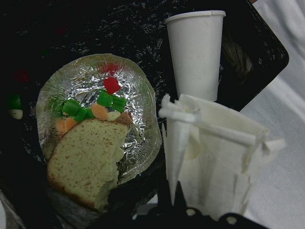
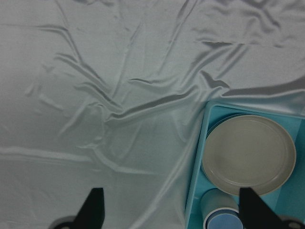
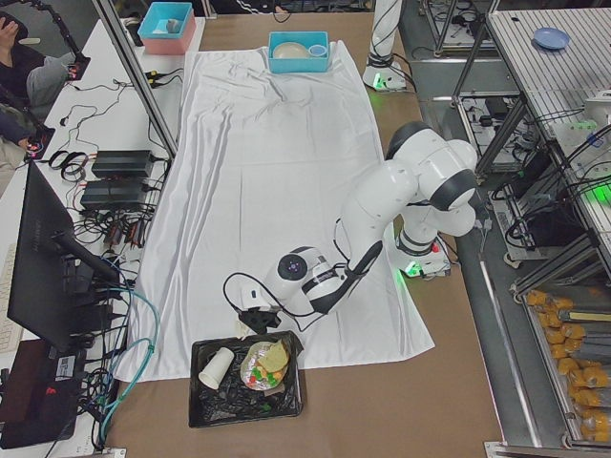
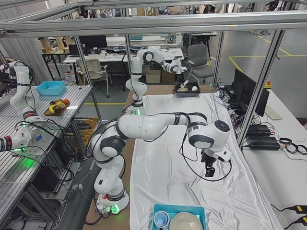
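My left gripper [image 3: 258, 320] is shut on a crumpled white paper cup [image 1: 214, 171], held over the edge of a black tray [image 3: 229, 410] lined with black plastic. In the tray lie an upright-looking or tipped white paper cup [image 1: 195, 57] and a foil dish [image 1: 136, 157] with bread [image 1: 83, 162] and colored pieces. My right gripper looks open over the white cloth, beside a blue bin [image 2: 195, 186] holding plates [image 2: 248, 152] and cups [image 2: 219, 210].
The white cloth [image 3: 239, 162] between tray and bin is mostly clear. A monitor, cables and black boxes line the desk on the left; metal frames stand around.
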